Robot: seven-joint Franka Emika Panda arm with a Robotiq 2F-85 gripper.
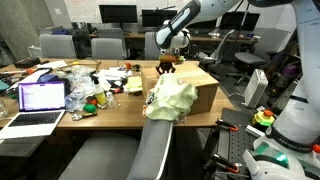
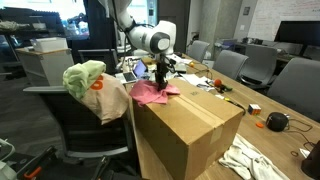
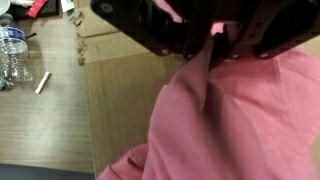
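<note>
A pink cloth (image 2: 158,94) lies draped over the top and front edge of a cardboard box (image 2: 190,130). My gripper (image 2: 160,76) is over the box top with its fingers down at the cloth. Seen from the wrist, the pink cloth (image 3: 195,130) rises in a gathered fold into the gripper, which is shut on it. Loose folds spread below and to the right, covering much of the box. The exact spot where the fingers pinch is dark and partly hidden. In exterior view 1 the gripper (image 1: 166,66) appears small above the box.
A pale green cloth (image 1: 174,96) hangs over the back of a black chair (image 2: 92,128) beside the box. A crumpled white cloth lies right of it. A laptop (image 1: 40,104), bottles and clutter crowd the table; a clear bottle (image 3: 14,48) stands near the box.
</note>
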